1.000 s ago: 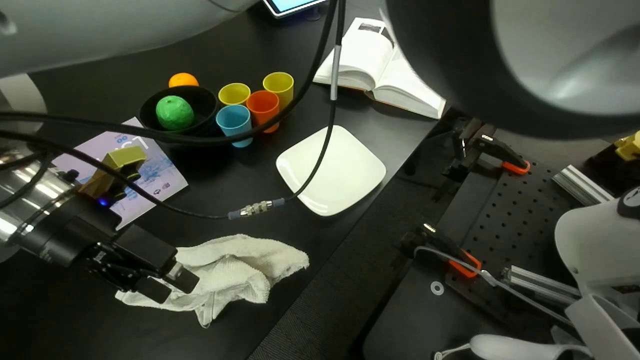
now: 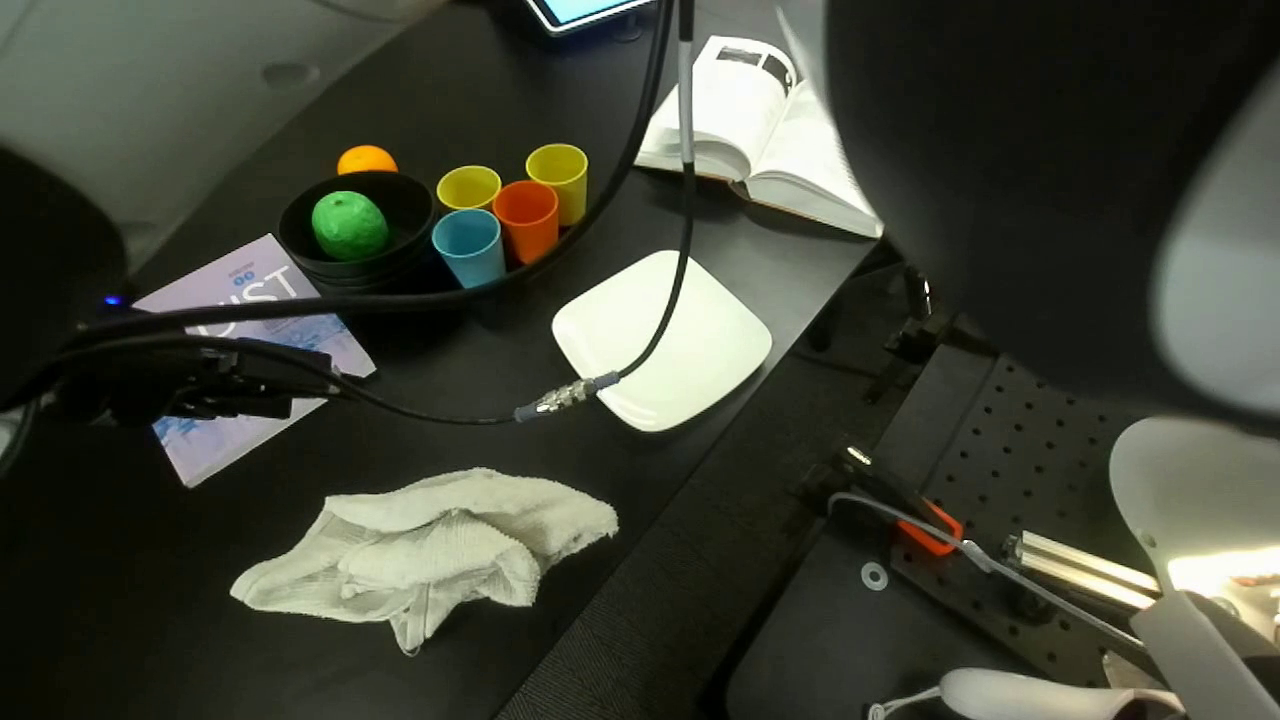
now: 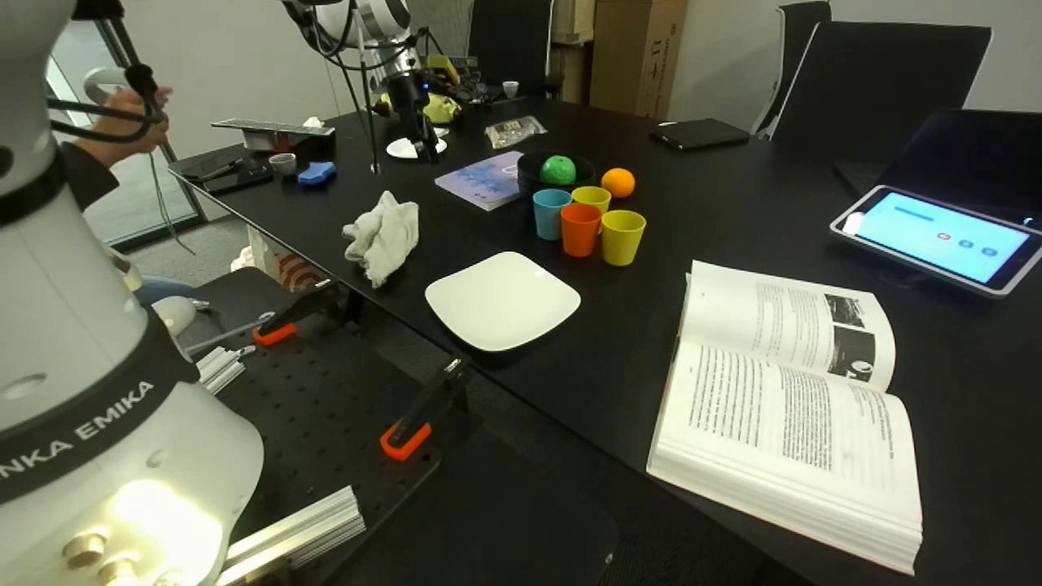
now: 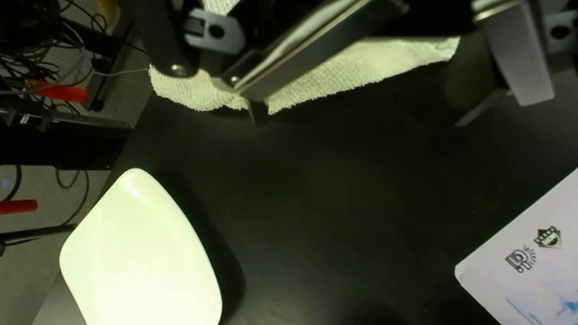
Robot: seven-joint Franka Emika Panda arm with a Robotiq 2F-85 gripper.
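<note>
A crumpled white towel [image 2: 438,546] lies on the black table, close to its front edge. In exterior view 1 my gripper [image 2: 306,382] is at the left, over the magazine [image 2: 210,450] and apart from the towel. The wrist view shows my gripper with its fingers spread wide and nothing held between them; the towel [image 4: 347,73] lies beyond them on the table. A square white plate [image 3: 503,298] rests empty to the right of the towel in exterior view 2.
Several coloured cups [image 2: 528,216] stand beside a black bowl [image 2: 294,234] with a green fruit [image 2: 349,226] in it. An orange [image 3: 618,182] sits behind. An open book [image 3: 781,391] and a lit tablet [image 3: 938,239] are further right. Cables hang across exterior view 1.
My gripper has moved from over the towel's left end toward the back, over the magazine. The arm's cable has shifted too. The towel keeps its place and shape.
</note>
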